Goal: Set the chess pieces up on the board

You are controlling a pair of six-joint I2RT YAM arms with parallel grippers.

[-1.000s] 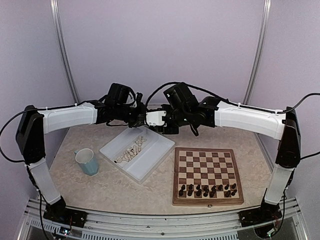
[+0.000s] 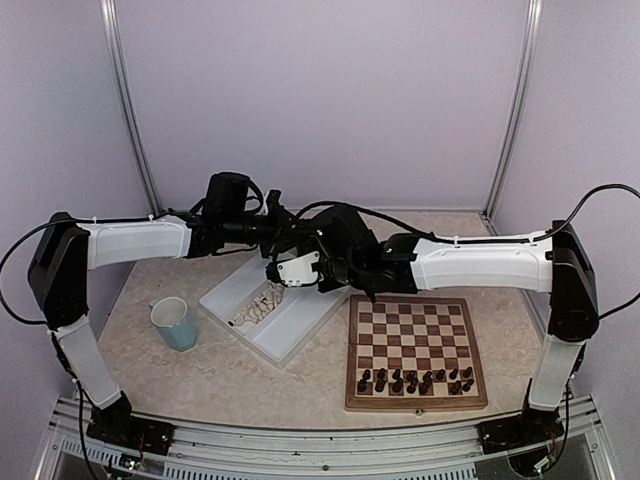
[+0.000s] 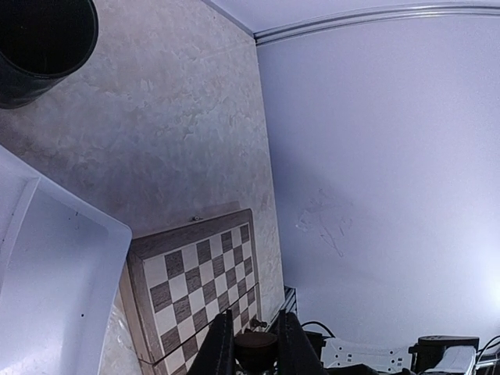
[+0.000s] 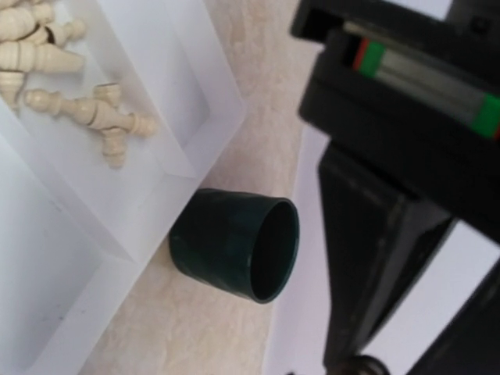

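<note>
In the left wrist view my left gripper is shut on a dark brown chess piece [image 3: 255, 353], its rounded end showing between the fingers. Both grippers meet above the tray in the top view, hidden among the black wrists; the right gripper's fingers cannot be made out. Large black gripper parts, apparently the left one's, fill the right side of the right wrist view, with a dark round end [image 4: 359, 366] low down. The chessboard [image 2: 354, 340] has dark pieces [image 2: 397, 383] in two rows along its front. Pale pieces [image 4: 86, 113] lie in the tray.
A white divided tray [image 2: 287, 352] lies left of the board. A mug [image 2: 174, 325], light blue from above, stands beyond its left side. The board's far squares are empty, and the table's front left is clear.
In the top view the right wrist has moved left and down towards the tray; the left gripper has risen slightly.
</note>
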